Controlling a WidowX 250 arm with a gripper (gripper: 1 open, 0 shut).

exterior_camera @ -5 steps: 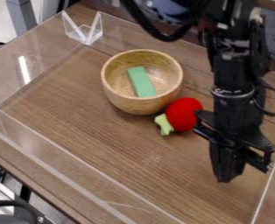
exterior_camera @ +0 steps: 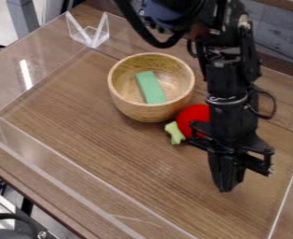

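My black gripper (exterior_camera: 236,166) points down over the wooden table at the right, low and just in front of a red object (exterior_camera: 191,119) with a pale green top, perhaps a pepper or strawberry toy, which it partly hides. The gripper looks shut, with nothing visible between its fingers. A light wooden bowl (exterior_camera: 173,86) holding a green block (exterior_camera: 150,87) stands behind and left of the red object.
A clear plastic V-shaped stand sits at the back left. The front and left of the table (exterior_camera: 75,159) are bare. A table edge runs along the right.
My gripper has moved left, toward the red object, and now covers more of it. The bowl and green block are unchanged.
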